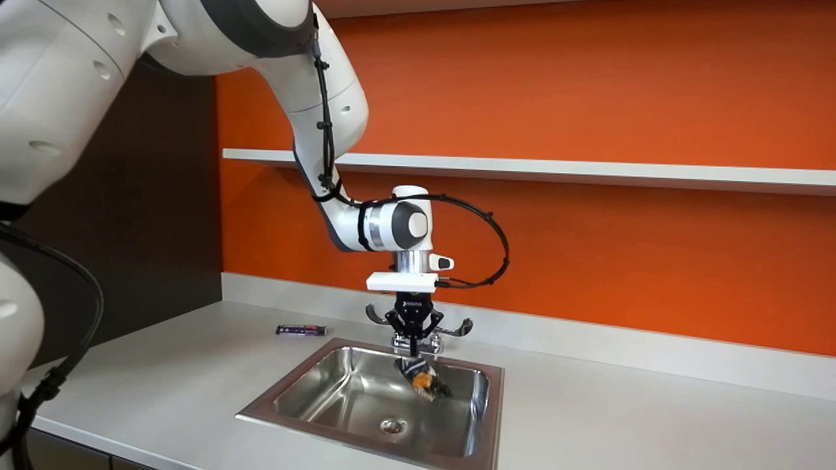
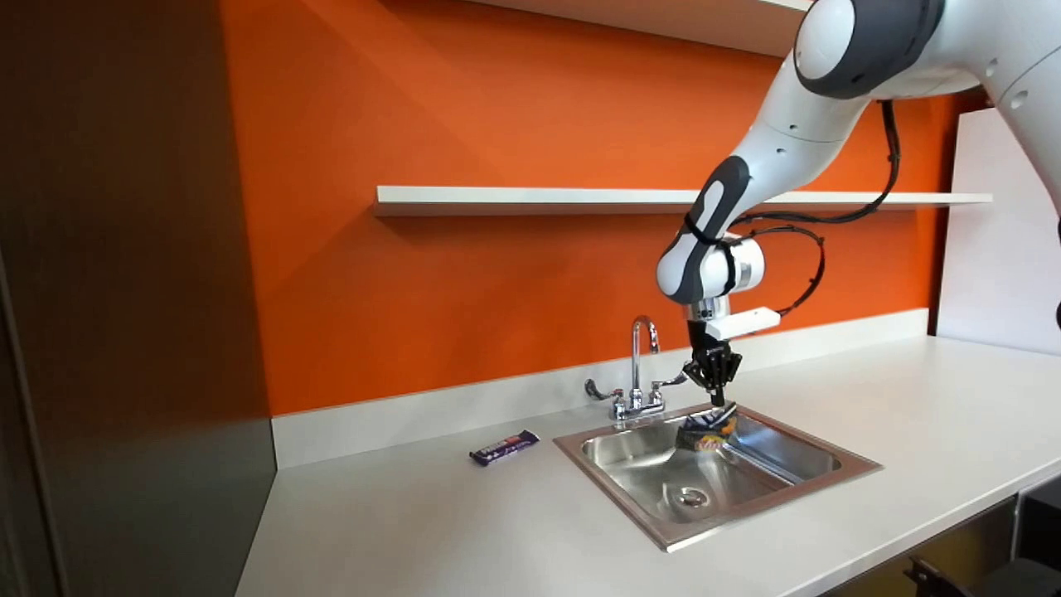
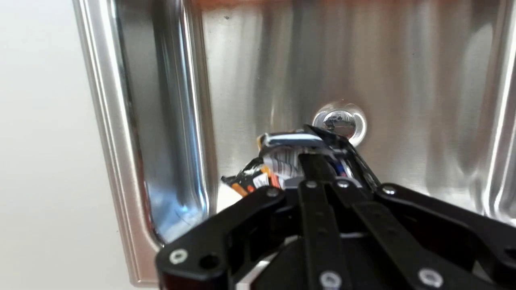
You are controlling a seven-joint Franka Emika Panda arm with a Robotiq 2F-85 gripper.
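Observation:
A crinkled black packet (image 1: 424,379) with orange and white patches hangs from my gripper (image 1: 413,352), whose fingers are shut on its upper part. In exterior view 2 the packet (image 2: 707,428) shows over the back part of the steel sink (image 2: 637,489), below the gripper (image 2: 717,398). From the wrist, the packet (image 3: 285,163) juts out past the black fingers, with the sink floor behind it. The fingers and linkage cover much of it there.
The chrome faucet (image 2: 637,373) with its two handles stands at the sink's back edge, close to the gripper. A purple wrapped bar (image 2: 504,448) lies on the counter (image 2: 398,527) beside the sink. A white shelf (image 1: 548,168) runs along the orange wall.

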